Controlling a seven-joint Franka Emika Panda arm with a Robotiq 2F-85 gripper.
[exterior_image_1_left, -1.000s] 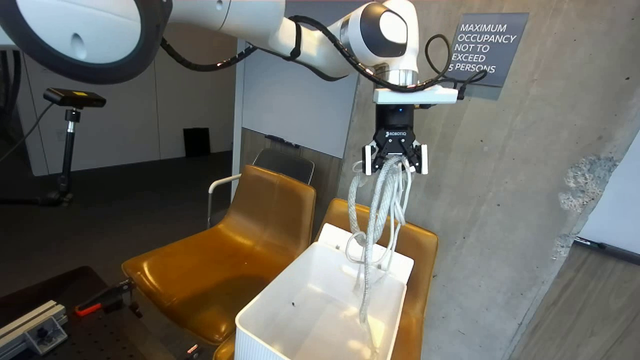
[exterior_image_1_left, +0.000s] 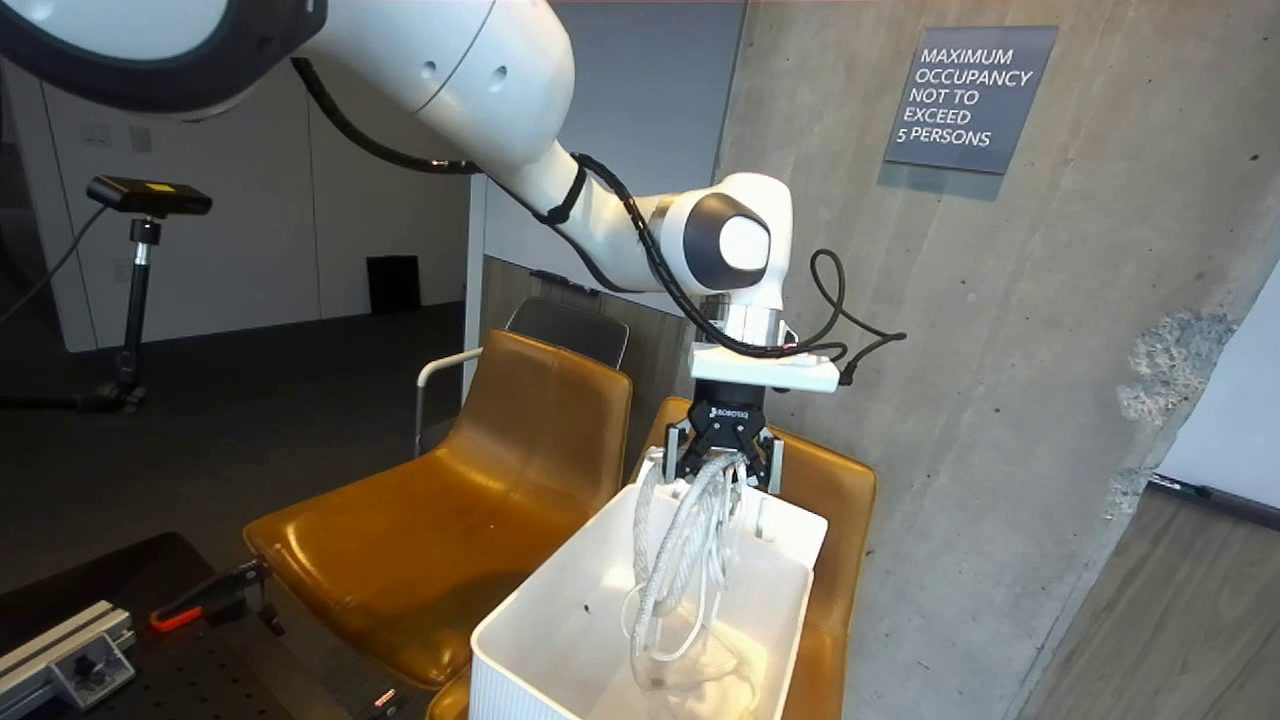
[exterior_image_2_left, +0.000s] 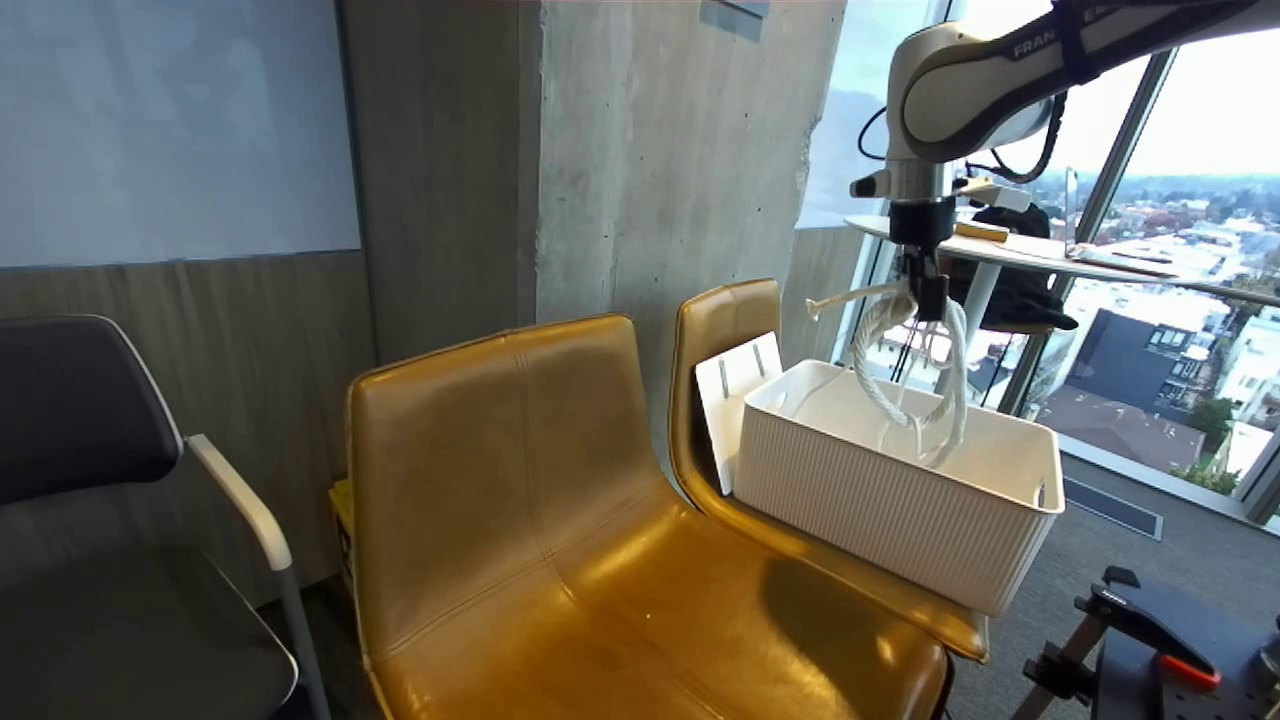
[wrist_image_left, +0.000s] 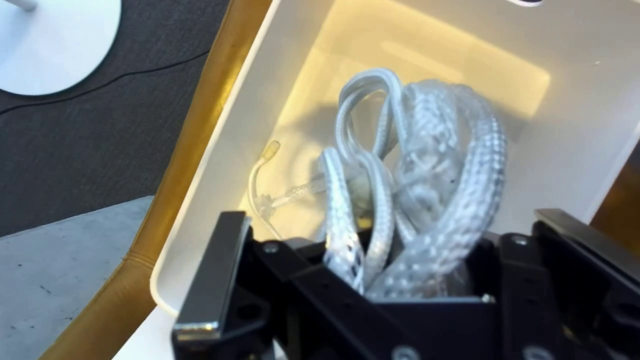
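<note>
A bundle of white braided rope (exterior_image_1_left: 693, 534) with thinner white cords and clear plastic hangs from my gripper (exterior_image_1_left: 723, 468) into a white bin (exterior_image_1_left: 798, 600). The lower coils reach close to the bin floor. In the wrist view, the rope (wrist_image_left: 480, 180) crosses the middle of the gripper, and the fingers are closed together. Rope covers the area where they meet, so how the bundle is held is hidden. Exterior view 2 shows loops of rope (exterior_image_2_left: 957, 384) on both sides of the fingers, with one loose end sticking out sideways above the rim.
The bin rests on a brown leather chair (exterior_image_1_left: 852, 504), with a white panel (exterior_image_2_left: 717, 414) behind it. Another brown chair (exterior_image_1_left: 528, 420) stands alongside, and a concrete wall (exterior_image_1_left: 984, 420) rises behind. The bin's near part is empty.
My gripper has come down and slightly left, from high above the bin to near its rim. The rope has travelled with it, and more of it is inside the bin.
</note>
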